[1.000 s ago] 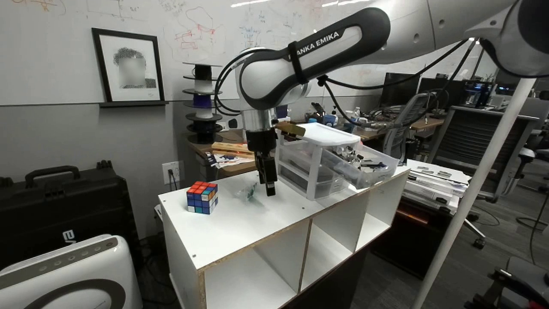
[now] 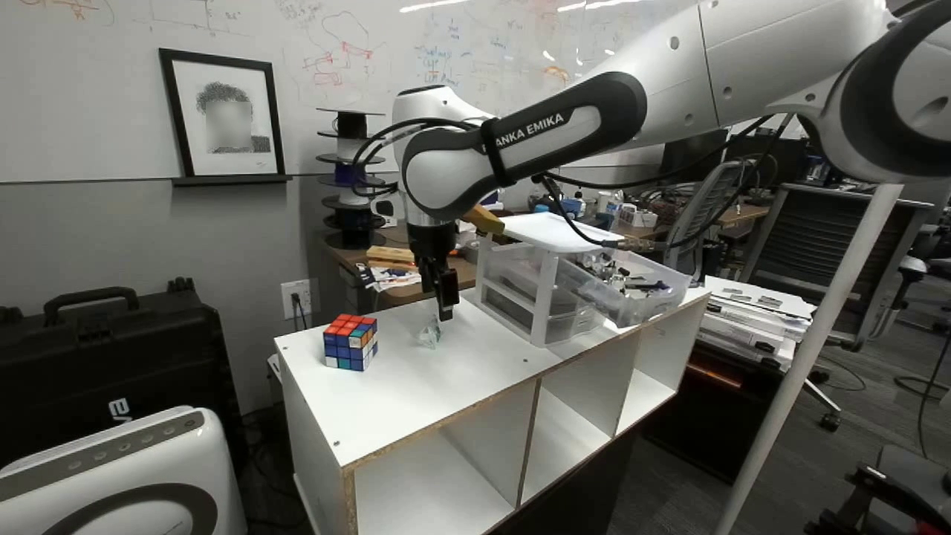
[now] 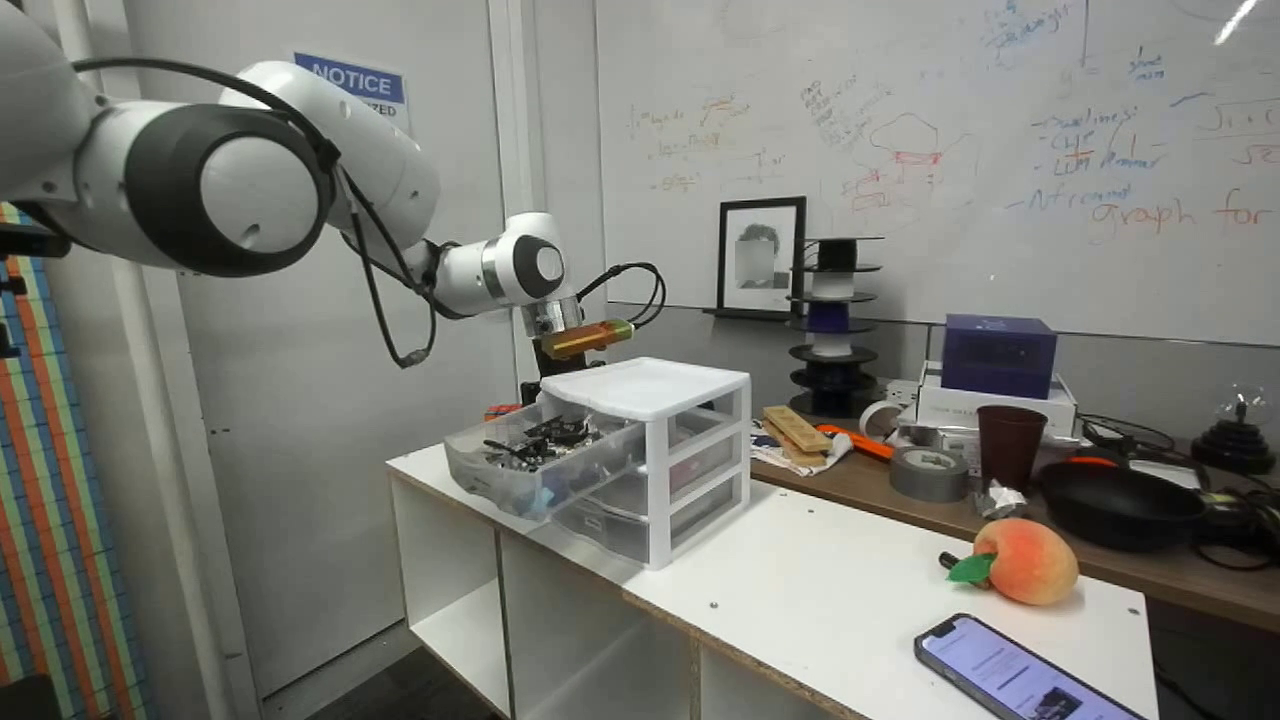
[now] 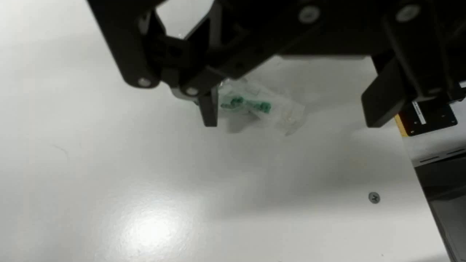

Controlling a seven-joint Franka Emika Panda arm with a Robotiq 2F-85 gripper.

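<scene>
A small crumpled clear plastic bag with green marks (image 4: 257,104) lies on the white shelf top (image 4: 174,174). In the wrist view my gripper is above it, fingers wide apart, with the bag showing between and beyond the fingers; part of it is hidden behind the left finger (image 4: 208,107). Exterior view 1 shows the bag (image 2: 429,334) on the surface just left of and below the gripper (image 2: 441,307). A Rubik's cube (image 2: 350,342) rests to the left of the bag. The drawer unit in exterior view 2 covers the bag and the fingertips.
Right of the gripper stands a white drawer unit (image 2: 544,294), its top drawer (image 2: 655,294) pulled out and filled with small black parts. The front left of the shelf top is bare. In exterior view 2, a toy peach (image 3: 1026,560) and a phone (image 3: 1020,672) appear.
My gripper has shifted left and slightly upward in exterior view 1. The plastic bag looks smaller and sits a little differently. The cube and drawer unit have stayed put.
</scene>
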